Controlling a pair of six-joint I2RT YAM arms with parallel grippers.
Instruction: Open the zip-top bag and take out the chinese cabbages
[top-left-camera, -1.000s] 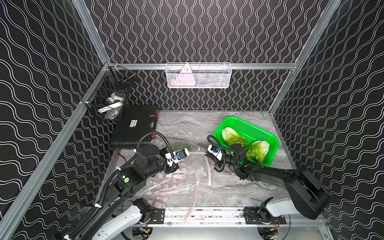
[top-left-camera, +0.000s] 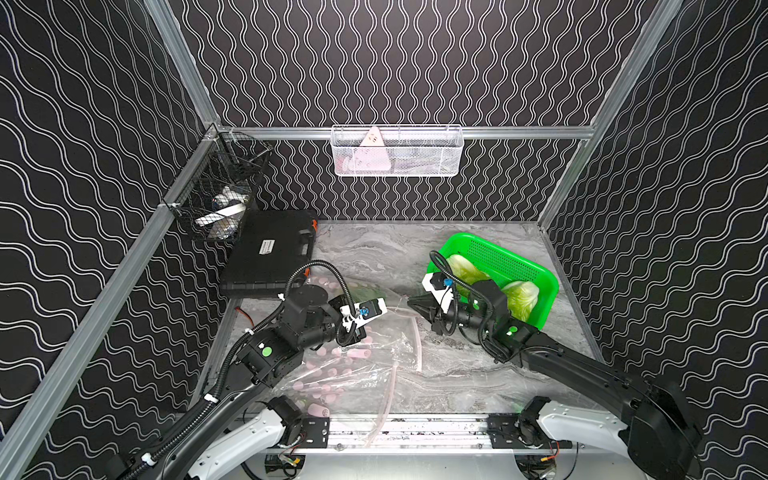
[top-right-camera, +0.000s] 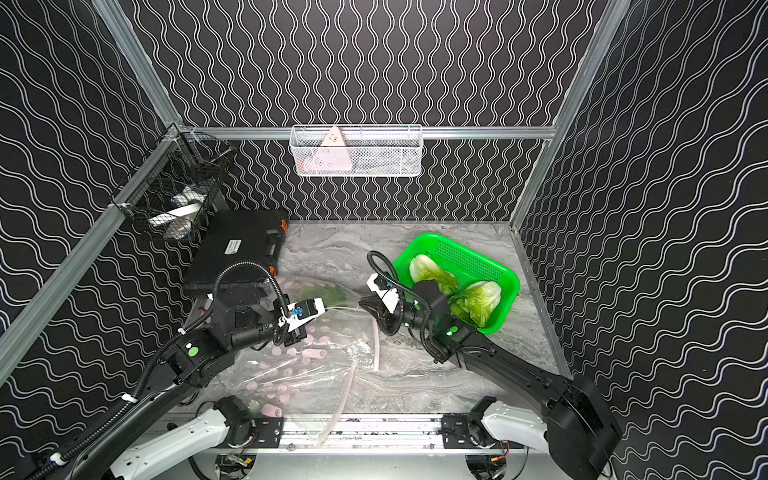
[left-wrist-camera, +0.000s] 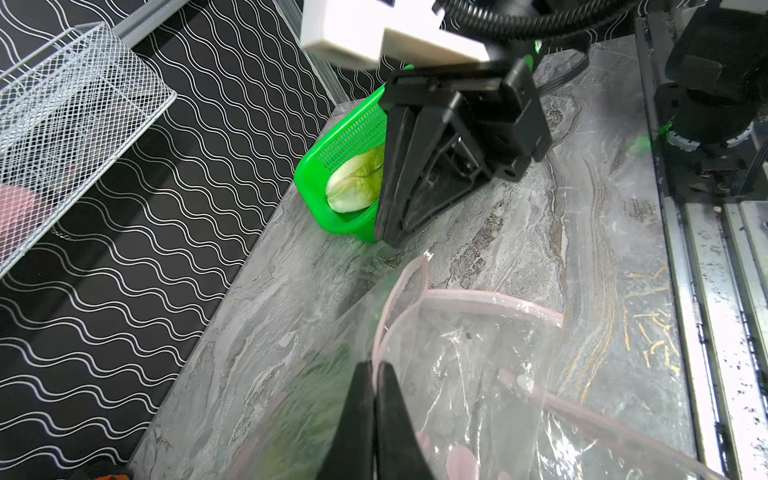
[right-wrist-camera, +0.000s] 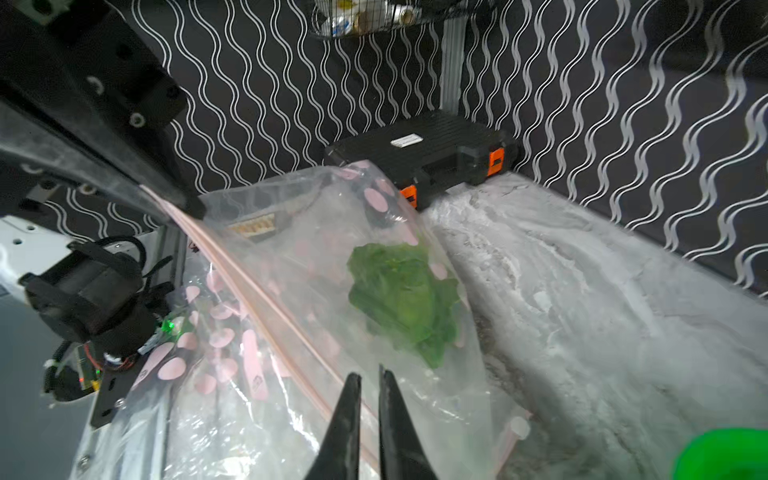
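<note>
The clear zip bag (top-left-camera: 376, 352), with pink dots and pink strips, lies across the table with part of its mouth lifted. My left gripper is shut on its pink-edged rim (right-wrist-camera: 256, 296). Inside the bag a green cabbage (right-wrist-camera: 404, 296) shows through the plastic. My right gripper is at the mouth, only a narrow gap between its fingertips; the pink strip passes behind or between them. In the left wrist view a bag corner (left-wrist-camera: 424, 260) is just below that gripper; I cannot tell if it grips it. Two cabbages (top-right-camera: 432, 272) lie in the green basket (top-right-camera: 512, 280).
The green basket stands close behind and right of my right arm. At the back left lies a black case (top-left-camera: 268, 249), near a wire basket (top-left-camera: 228, 192). A white mesh basket (top-left-camera: 397, 152) hangs on the back rail. Bare table (top-left-camera: 480, 376) is at the front right.
My right arm has shifted, now hiding a little more of the basket in the top left view. My left gripper has shifted slightly right.
</note>
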